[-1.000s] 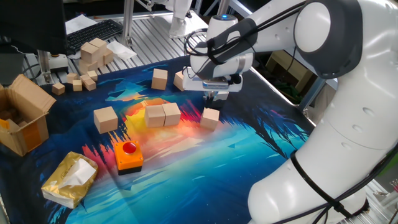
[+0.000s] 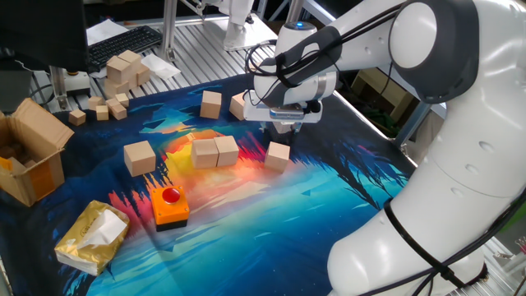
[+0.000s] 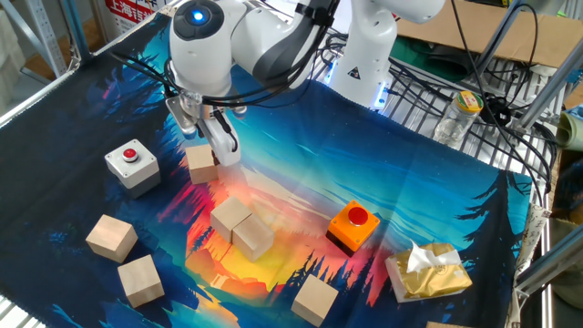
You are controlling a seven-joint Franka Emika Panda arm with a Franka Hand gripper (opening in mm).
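Observation:
My gripper hangs over the right rear of the printed mat, pointing down. In exterior view 2 the gripper is beside a wooden block and partly covers its edge. I cannot tell whether they touch, or how far the fingers are apart. That block rests on the mat just in front of the gripper in exterior view 1. A grey-white box with a red button stands on the other side of the block, mostly hidden behind the gripper in exterior view 1.
Two blocks sit side by side mid-mat, with single blocks around. An orange button box, a gold tissue pack and an open carton are at the left. The front-right mat is clear.
The gripper shifted slightly right over the last second. Now the fingers show less clearly, seemingly higher or turned. The blocks have not moved.

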